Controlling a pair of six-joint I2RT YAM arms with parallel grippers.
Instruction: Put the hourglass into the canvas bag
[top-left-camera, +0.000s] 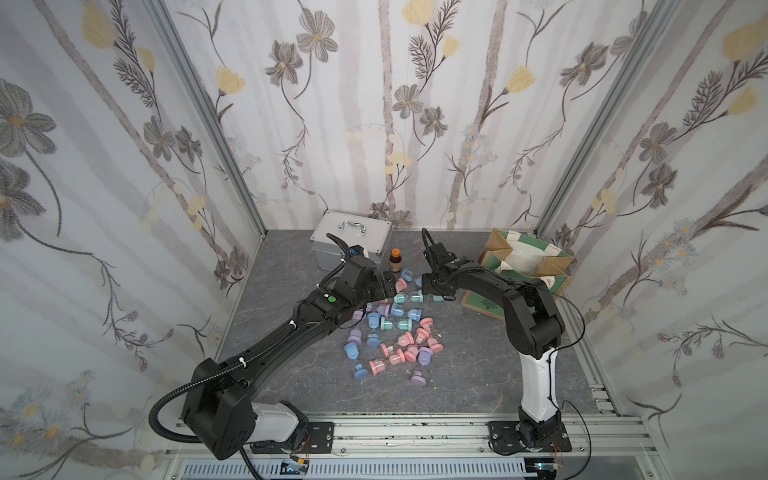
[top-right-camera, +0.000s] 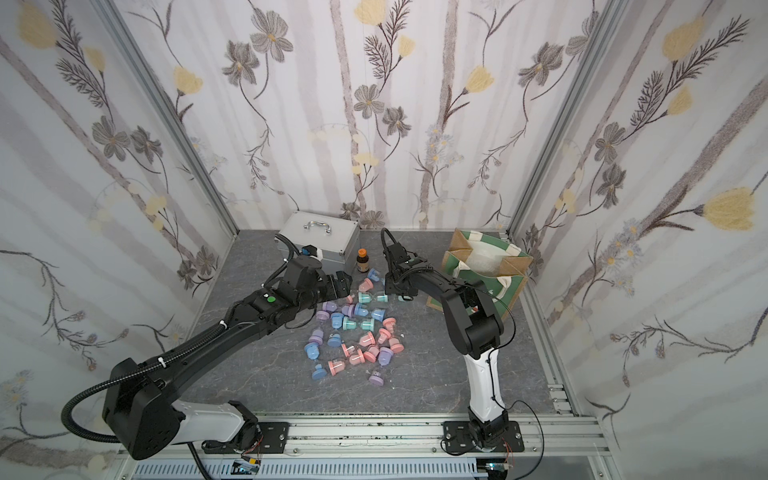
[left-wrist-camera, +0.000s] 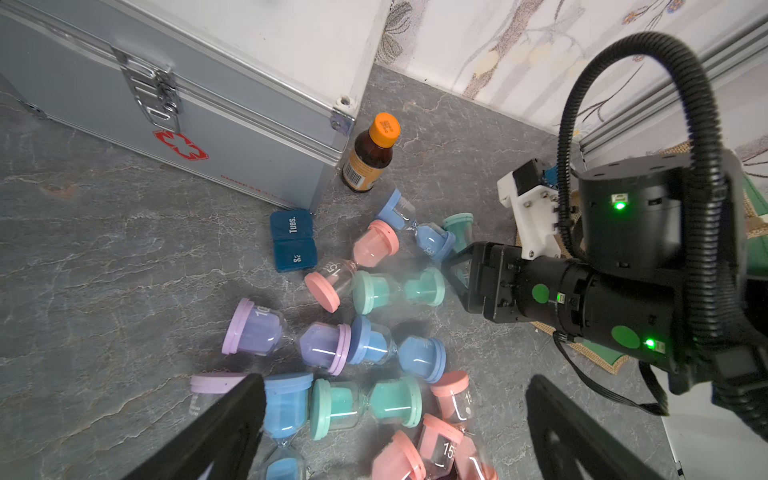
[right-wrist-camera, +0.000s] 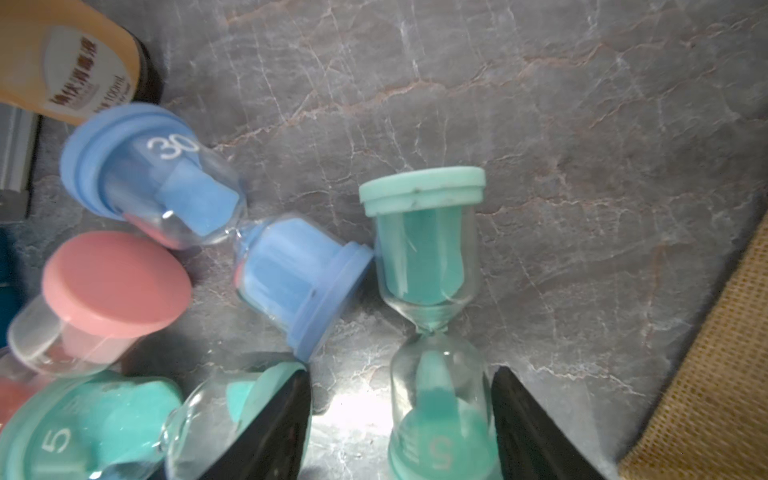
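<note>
In the right wrist view a teal hourglass (right-wrist-camera: 428, 248) lies lengthwise with its lower bulb between the fingers of my right gripper, which stands open around it. The top views show that gripper (top-right-camera: 396, 288) low over the right of the hourglass cluster. My left gripper hangs open above many blue, pink, lilac and teal hourglasses. The canvas bag (top-right-camera: 505, 285), with green panel and burlap, stands at the right, beside my right arm.
A silver case (top-left-camera: 336, 236) and a brown bottle (left-wrist-camera: 361, 168) stand at the back; a blue pill box (left-wrist-camera: 292, 240) lies before the case. The table's left part is clear.
</note>
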